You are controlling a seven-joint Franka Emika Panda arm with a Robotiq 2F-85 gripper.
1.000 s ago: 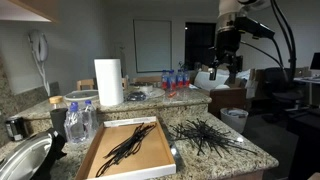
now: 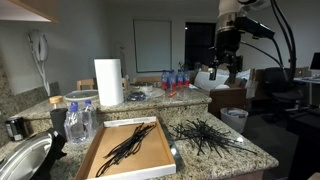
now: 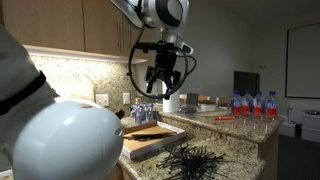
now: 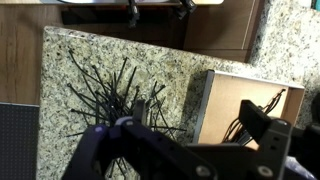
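Note:
A loose, spread-out pile of thin black strips (image 2: 208, 136), which look like cable ties, lies on the speckled granite counter (image 4: 165, 65). To its left in exterior view 1 is a shallow box (image 2: 96, 158) with a brown bottom and white rim. More black strips (image 2: 128, 146) lie bunched inside it. My gripper (image 2: 226, 75) hangs high above the counter, clear of pile and box. In the wrist view its dark fingers (image 4: 102, 139) stand wide apart, so it is open, with nothing seen between them. They cover the near part of the pile.
Clear plastic bottles (image 2: 78, 122) and a metal pot lid (image 2: 28, 157) are left of the box. Behind stand a paper towel roll (image 2: 109, 82) and several red-and-blue-labelled bottles (image 3: 258, 105) on a raised ledge. Bare granite separates pile and box.

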